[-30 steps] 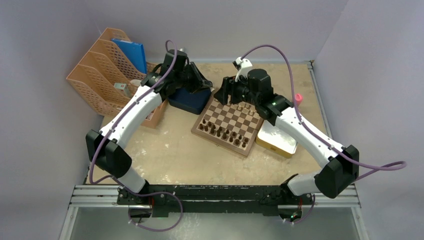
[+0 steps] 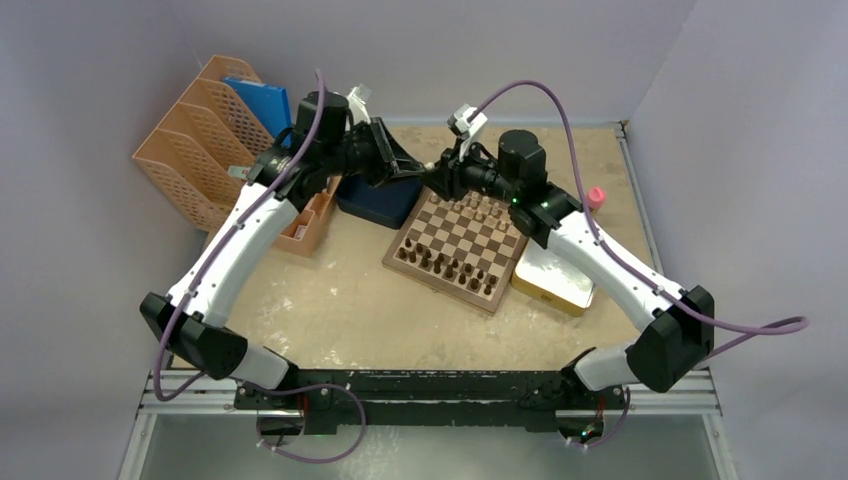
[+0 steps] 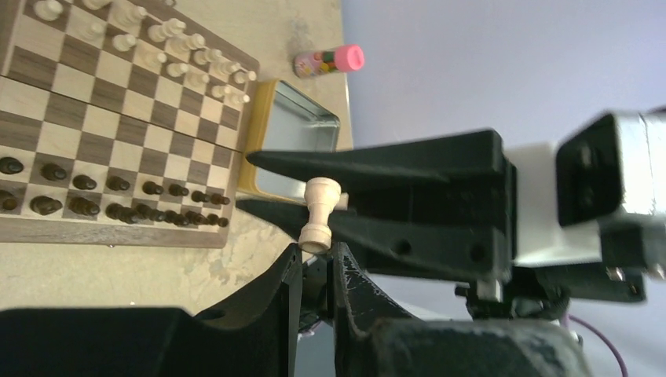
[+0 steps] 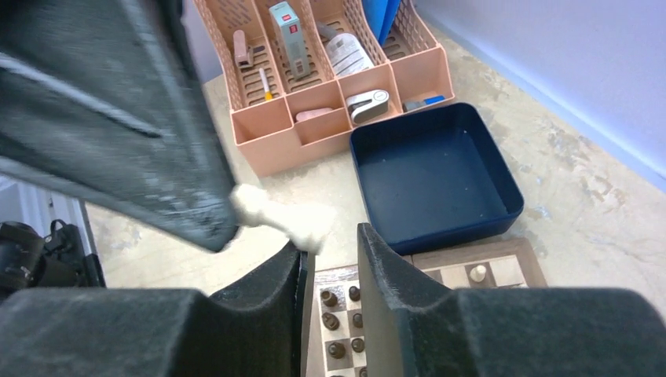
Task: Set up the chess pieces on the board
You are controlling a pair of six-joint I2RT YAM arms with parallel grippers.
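Observation:
The chessboard [image 2: 455,250] carries rows of dark pieces [image 2: 449,270] and white pieces [image 3: 168,28]. A white piece [image 3: 320,210] hangs above it where both grippers meet. In the left wrist view, it sits at the fingertips of my left gripper, with the black fingers of my right gripper around it from the side. In the right wrist view, the blurred piece [image 4: 287,216] is near the fingertips of my right gripper. Which gripper grips it, and how far each is closed, I cannot tell.
A navy bin [image 4: 432,177] lies behind the board, beside a pink organiser [image 4: 259,149]. A yellow-rimmed tin [image 2: 553,280] and pink canister [image 2: 596,197] are at the right. Bare table lies at the front left.
My left arm has swung slightly up and left. My right gripper has moved up and left to meet it at the piece.

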